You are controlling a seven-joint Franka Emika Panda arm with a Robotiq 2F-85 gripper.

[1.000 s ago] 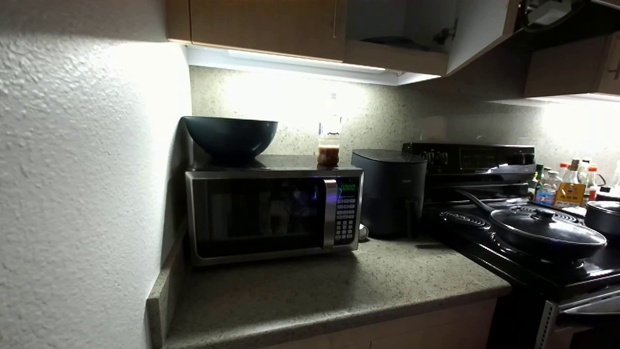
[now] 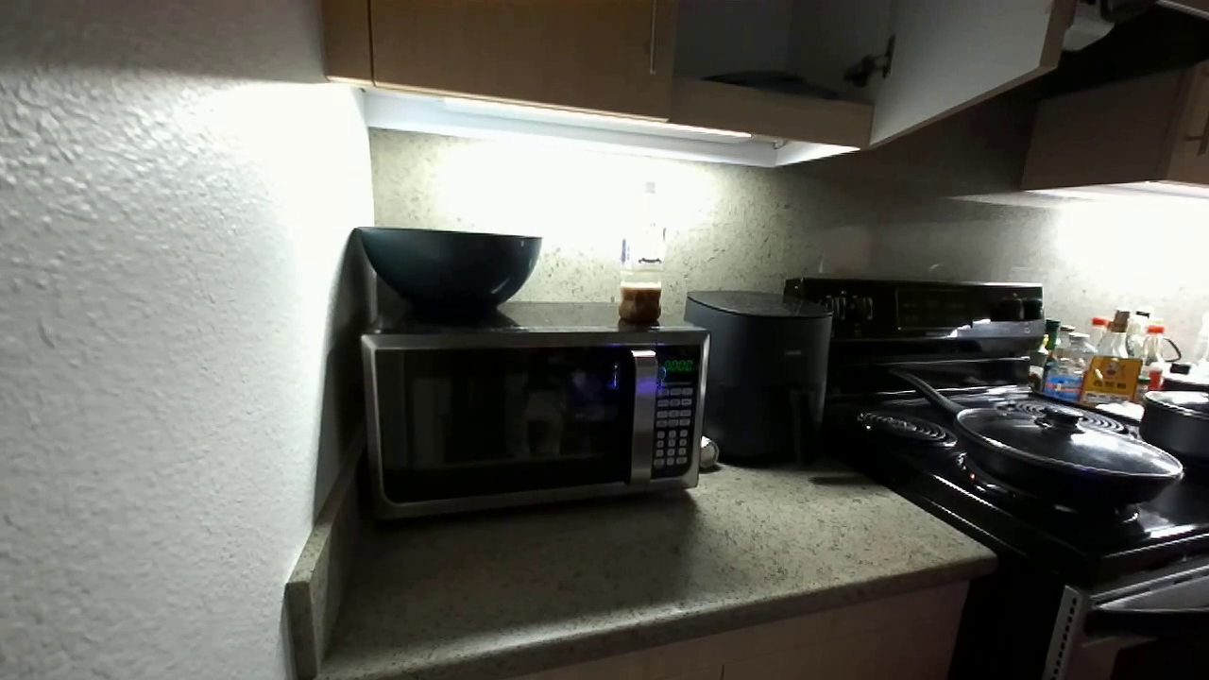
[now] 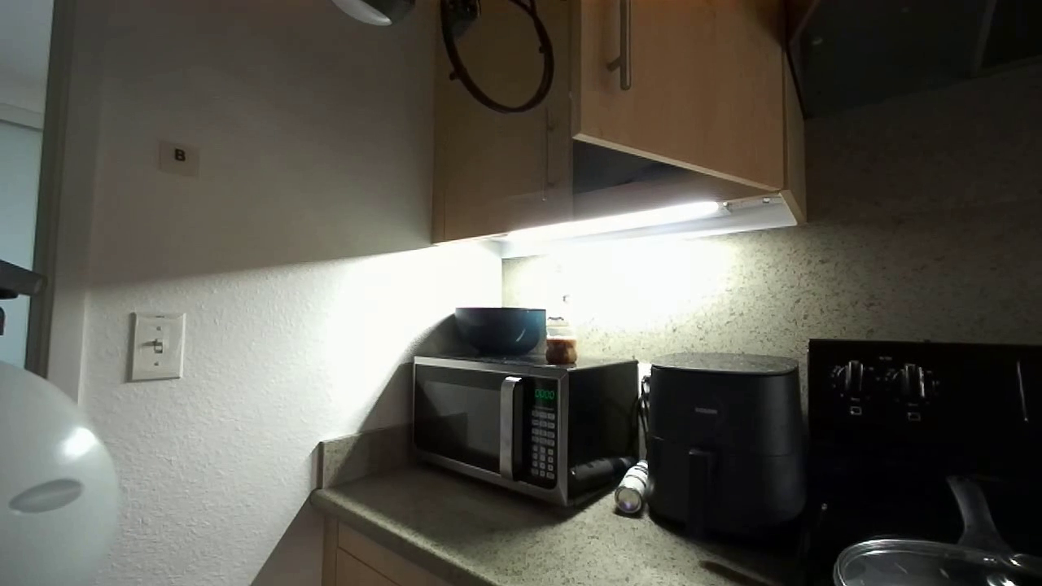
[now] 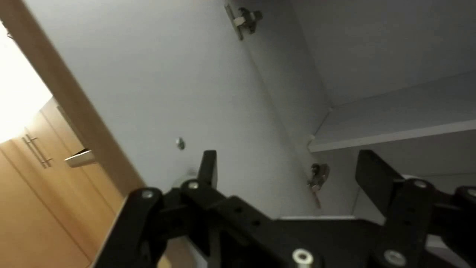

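Note:
The upper cabinet's open door shows its white inner face (image 2: 963, 57) in exterior view 1. Its wooden outer face (image 3: 693, 88) and metal bar handle (image 3: 625, 49) appear in exterior view 2. In the wrist view my gripper is open, its two black fingers wide apart with nothing between them. Behind them lie the door's white inside (image 4: 178, 89), metal hinges (image 4: 319, 174) and a cabinet shelf (image 4: 397, 129). Whether a finger touches the door cannot be told. Neither exterior view shows my fingertips.
On the counter (image 2: 567, 567) stand a microwave (image 2: 510, 419) and a black air fryer (image 2: 759, 374). A dark bowl (image 2: 453, 266) and a bottle (image 2: 640, 300) rest on the microwave. To the right, the stove holds a lidded pan (image 2: 1065, 453). The front counter is clear.
The cabinet door's free edge has swung to the right in exterior view 1, so the door stands wider open. The arm part at the top right has shifted right and upward too.

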